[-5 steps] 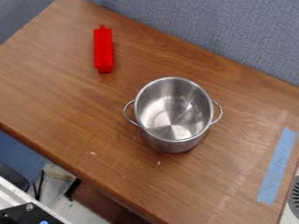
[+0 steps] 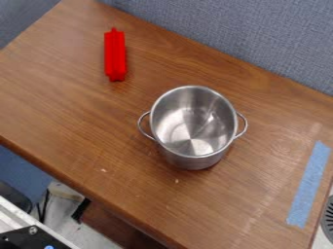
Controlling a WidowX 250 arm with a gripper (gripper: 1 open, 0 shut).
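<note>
A red elongated object (image 2: 115, 56), narrowed at its top tip, lies on the wooden table (image 2: 65, 107) toward the upper left. A steel pot (image 2: 193, 129) with two side handles stands upright near the middle and looks empty. No gripper can be made out; only a sliver of dark equipment shows at the bottom-left corner.
A strip of blue tape (image 2: 307, 185) is on the table at the right. Grey padded walls (image 2: 247, 29) line the back. The table's left part is clear except for the red object. Cables and equipment sit below the front-left edge.
</note>
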